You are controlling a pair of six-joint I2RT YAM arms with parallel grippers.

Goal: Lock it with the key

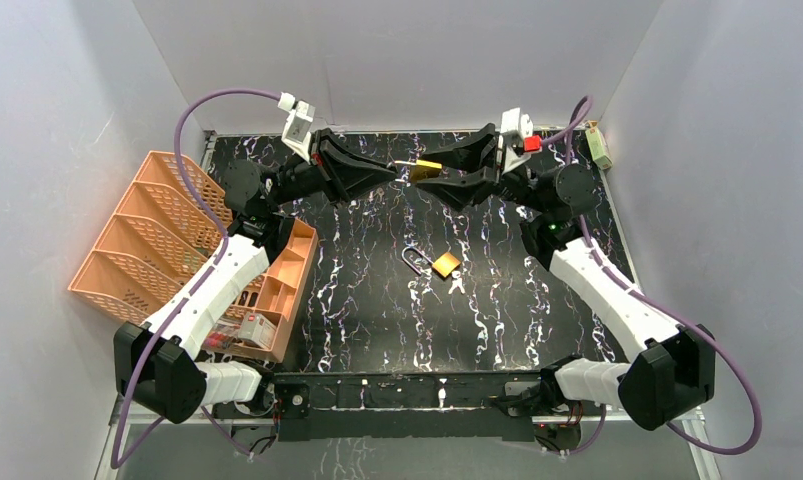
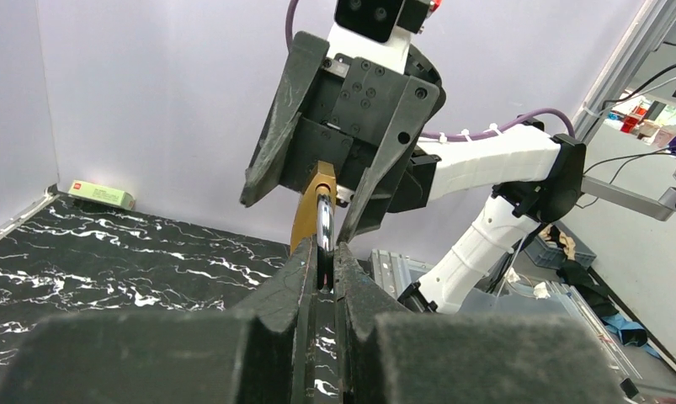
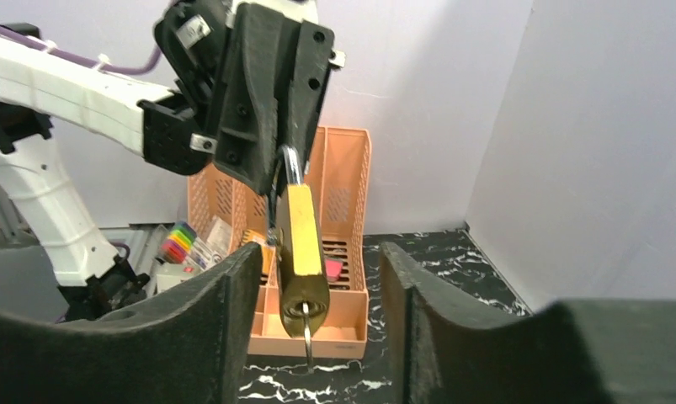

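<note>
A brass padlock point(image 1: 429, 171) hangs in the air between the two arms. My left gripper point(image 1: 395, 171) is shut on its silver shackle point(image 2: 324, 220). In the right wrist view the padlock body point(image 3: 301, 231) points its keyhole end toward me, and a thin metal key point(image 3: 308, 341) seen edge-on sticks out there. My right gripper stands open, its fingers point(image 3: 243, 282) on either side of the key end, apart from the body. Whether the shackle is fully pressed in cannot be told.
A second padlock point(image 1: 445, 264) with its shackle open lies on the black marbled table point(image 1: 377, 320), a key point(image 1: 457, 284) beside it. An orange rack point(image 1: 299, 262) stands at the left. A small green box lies at the far right edge of the table.
</note>
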